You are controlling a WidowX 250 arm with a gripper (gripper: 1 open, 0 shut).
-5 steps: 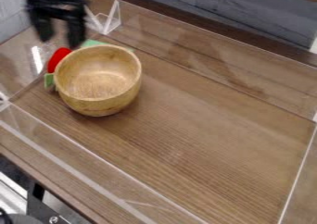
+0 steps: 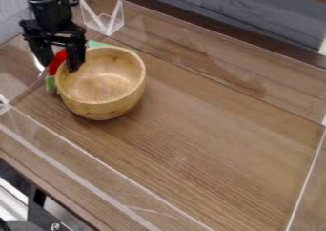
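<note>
My black gripper (image 2: 55, 44) is at the upper left, low over a red object (image 2: 57, 60) beside a large tan bowl (image 2: 102, 85), its fingers apart. The red object lies against the bowl's left side, with a green piece (image 2: 51, 84) partly visible next to it. Whether the fingers touch the red object is hard to tell.
The wooden table (image 2: 204, 149) is clear across the middle and right. A white wire-like item (image 2: 105, 20) stands behind the bowl. A dark wall edge runs along the top right.
My gripper has come down from the top edge at the left toward the red object. The bowl appears unmoved.
</note>
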